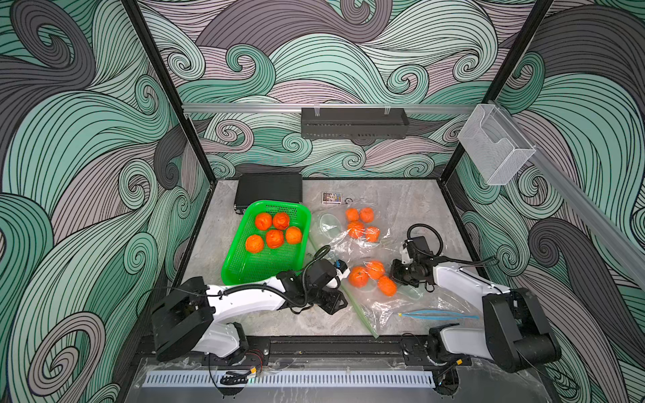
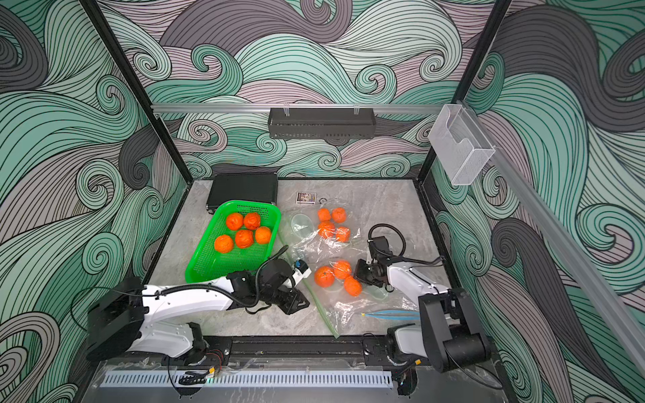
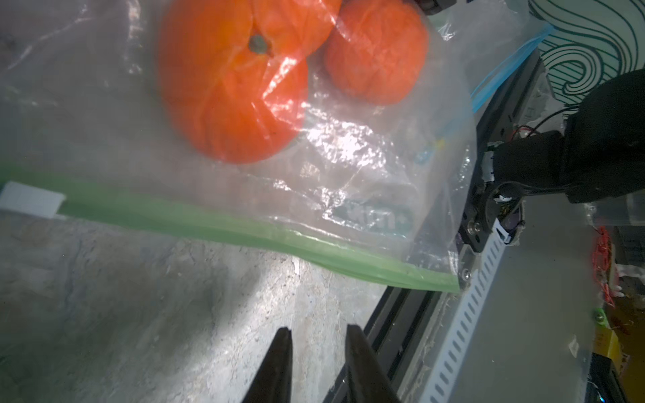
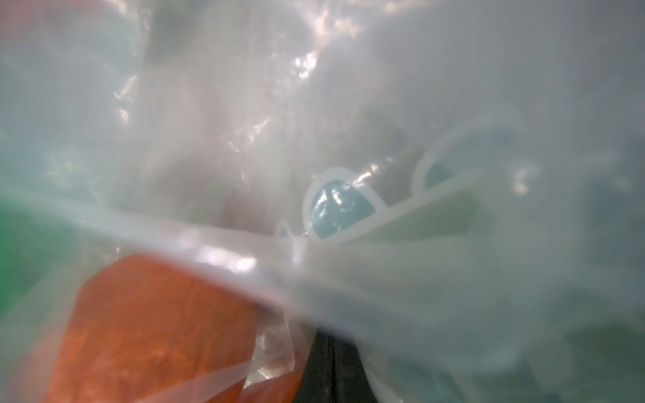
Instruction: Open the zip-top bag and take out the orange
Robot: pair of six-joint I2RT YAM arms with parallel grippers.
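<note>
A clear zip bag (image 1: 386,312) lies flat, its green zip strip (image 3: 268,235) facing my left arm. Inside the near bag are three oranges (image 1: 358,276), close together. My left gripper hovers at the green strip, its fingers parted with bare table between them. On the bag's far side, my right gripper (image 1: 395,272) is beside the oranges; its fingers (image 4: 330,366) are pressed together, with clear plastic around them and an orange (image 4: 147,329) to their left. Whether thin film is pinched there does not show.
Left of the bags stands a green basket (image 1: 231,265) holding several oranges. A second clear bag with oranges (image 1: 355,230) lies farther back. The black case (image 1: 268,190) sits behind the basket. Bare table shows at the front left.
</note>
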